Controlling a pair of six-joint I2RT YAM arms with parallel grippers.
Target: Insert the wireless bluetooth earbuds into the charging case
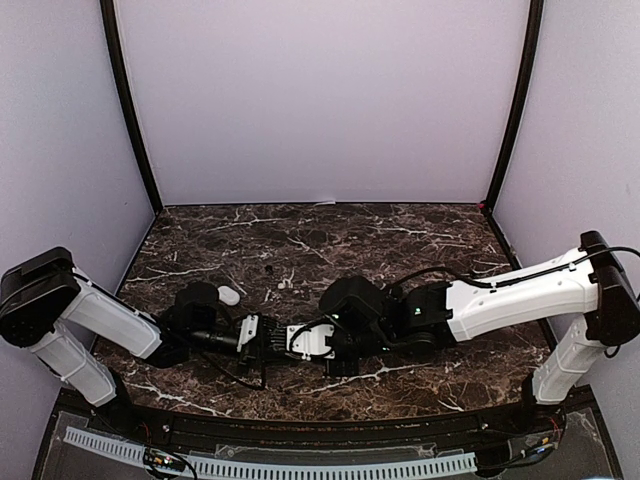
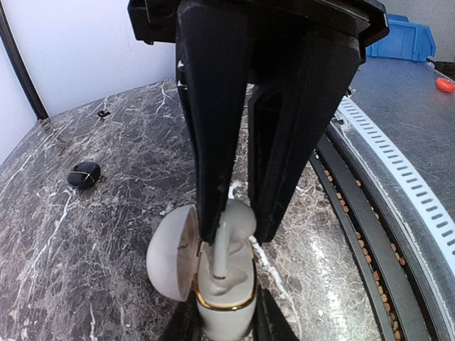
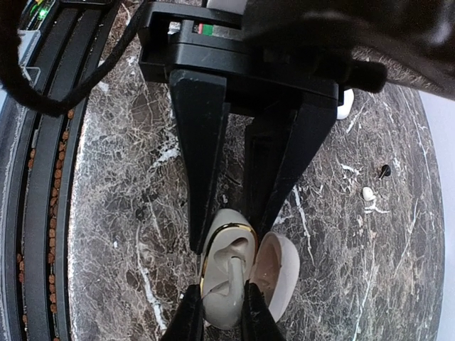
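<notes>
The open white charging case with gold trim (image 2: 224, 312) (image 3: 277, 277) is held in my left gripper (image 1: 280, 340), whose black fingertips show at the bottom of the left wrist view. A white earbud (image 2: 238, 220) (image 3: 231, 295) sits at the case's slot, stem visible, with my right gripper's fingers around its head. In the left wrist view the right gripper's fingers close around that earbud's head; in the right wrist view its tips are at the earbud's head too. How deep the earbud sits cannot be told. In the top view both grippers hide the case.
A white oval case (image 1: 228, 295) lies behind the left gripper, with small dark and white pieces (image 3: 385, 170) (image 3: 367, 192) on the marble table near it. The back of the table is clear. A slotted rail (image 1: 270, 465) runs along the front edge.
</notes>
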